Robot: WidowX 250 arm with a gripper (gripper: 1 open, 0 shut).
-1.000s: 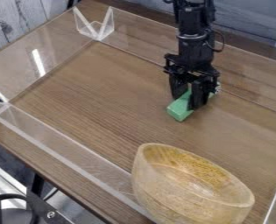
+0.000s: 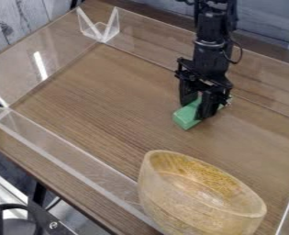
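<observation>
My black gripper point(image 2: 203, 99) reaches down from the top onto a green object point(image 2: 187, 117) on the wooden table, right of the middle. It is shut on that green object, whose lower part shows below and left of the fingers. The rest of the object is largely hidden behind the gripper.
A large cream oval bowl point(image 2: 202, 188) stands at the bottom right. A clear plastic V-shaped piece point(image 2: 99, 25) sits at the back left. The left and middle of the wooden table point(image 2: 97, 96) are clear. Dark equipment shows at the lower left edge.
The arm has shifted very slightly, and the green object under the gripper has turned or moved a little, with slightly less of it showing.
</observation>
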